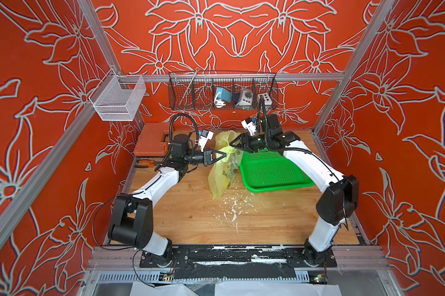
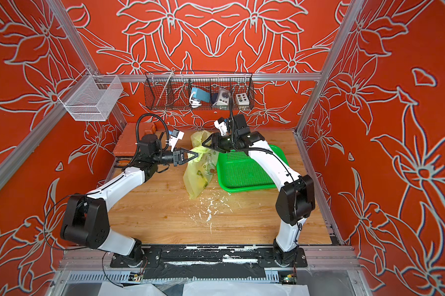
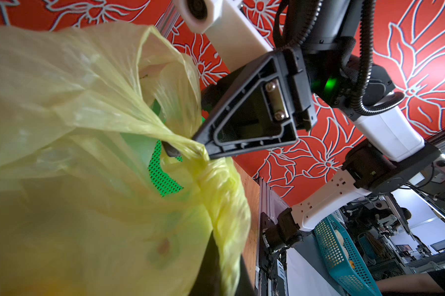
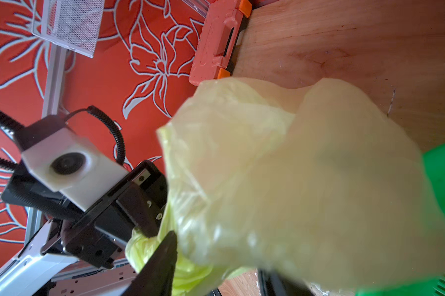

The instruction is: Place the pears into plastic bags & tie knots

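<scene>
A translucent yellow plastic bag (image 1: 222,177) stands bunched on the wooden table, left of the green basket. Its twisted neck (image 3: 202,157) runs between the two hands. My left gripper (image 1: 225,155) is shut on that neck; yellow film shows pinched between its dark fingers in the left wrist view. From the upper right, my right gripper (image 1: 231,144) reaches the bag's top, its fingers (image 4: 158,268) apart. One of its fingertips touches the twist in the left wrist view. Through the film, pear shapes are too blurred to make out, and the bag's mouth film covers much of the right wrist view.
The green basket (image 1: 276,185) sits right of the bag, under my right arm. An orange case (image 1: 152,139) lies at the back left. White scraps (image 1: 232,207) dot the table in front; the front area is otherwise clear. A wire rack (image 1: 183,93) hangs behind.
</scene>
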